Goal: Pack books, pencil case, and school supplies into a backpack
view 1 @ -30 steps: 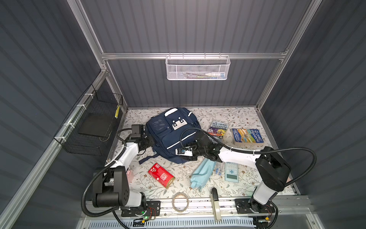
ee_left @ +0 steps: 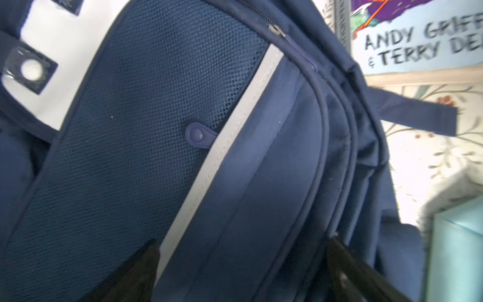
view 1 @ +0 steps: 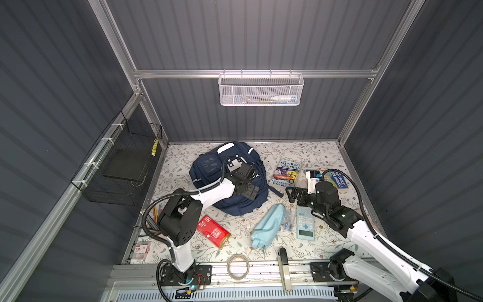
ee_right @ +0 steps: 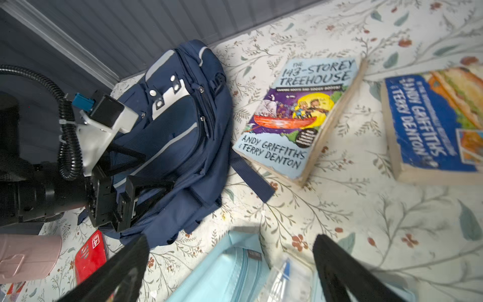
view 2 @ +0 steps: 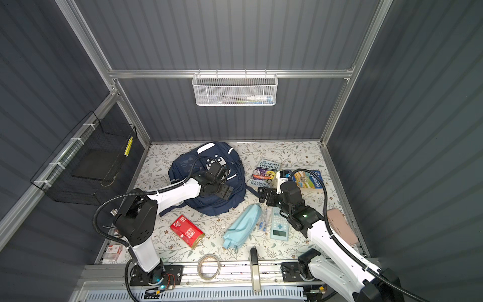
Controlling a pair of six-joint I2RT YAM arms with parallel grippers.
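Observation:
A navy backpack [view 1: 206,163] lies on its back at the table's rear, with its zips looking closed. Over its lower right part hovers my left gripper, open, with only the bag's fabric beneath its fingers. My right gripper is open too, above the light-blue pencil case [view 2: 242,226] and the calculator [view 2: 279,224], holding nothing. The 143-Storey Treehouse book [ee_right: 296,115] lies flat right of the bag. Further right is a second, blue-covered book [ee_right: 432,125], and a red packet [view 2: 187,230] lies in front of the bag.
A clear pouch with blue items [view 1: 288,220] lies between pencil case and calculator. A pink case [view 2: 342,226] sits at the right edge. Tape roll [view 1: 238,266] at the front; a black wire basket [view 1: 120,166] hangs left. Bare table shows around the red packet.
My left gripper has moved right, from beside the backpack to above it. My right gripper has moved away from the bag's lower edge to the right. The backpack stays in place.

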